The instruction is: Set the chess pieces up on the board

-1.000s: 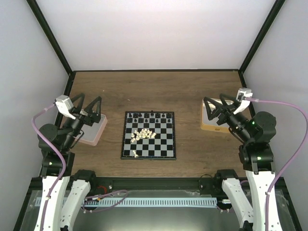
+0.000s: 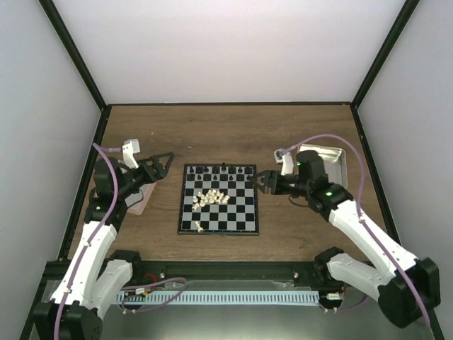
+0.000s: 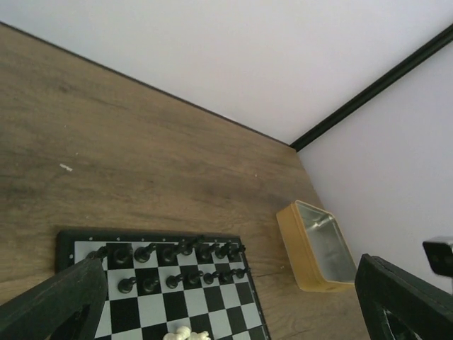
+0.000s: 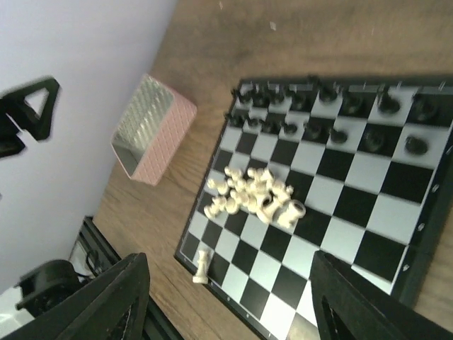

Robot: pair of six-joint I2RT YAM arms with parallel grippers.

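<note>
The chessboard lies mid-table. Black pieces stand in rows along its far side. White pieces lie in a cluster on the middle left squares, with a single white piece lying apart near the front left. My left gripper is open, left of and above the board, holding nothing. My right gripper hangs over the board's right edge, its fingers apart and nothing between them, the white cluster ahead of it in the right wrist view.
A metal tray in a wooden box sits at the back right, partly behind the right arm. A pink container is at the left under the left arm. The table behind and in front of the board is clear.
My right arm has swung left and forward from above the tray to the board's right edge. My left arm has moved right, toward the board. The pieces are unchanged.
</note>
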